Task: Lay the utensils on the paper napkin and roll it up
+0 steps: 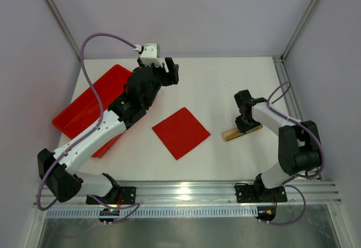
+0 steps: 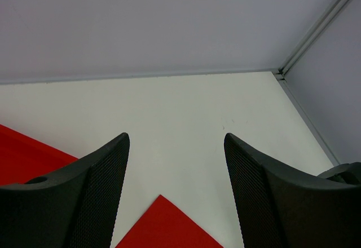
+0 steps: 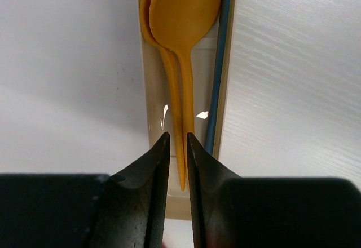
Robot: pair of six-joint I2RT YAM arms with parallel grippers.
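Observation:
The red napkin lies flat and unrolled mid-table, one corner showing in the left wrist view. To its right, a narrow tray holds an orange spoon, another orange utensil mostly under it, and a dark teal stick along one side. Over the tray, my right gripper is shut on the orange handles, which run between its fingertips; the bowl ends still sit inside the tray. My left gripper hangs raised near the back of the table, open and empty.
A large red bin occupies the table's left side, partly behind my left arm. White table is bare behind the napkin and between it and the tray. Walls rise at the back and both sides.

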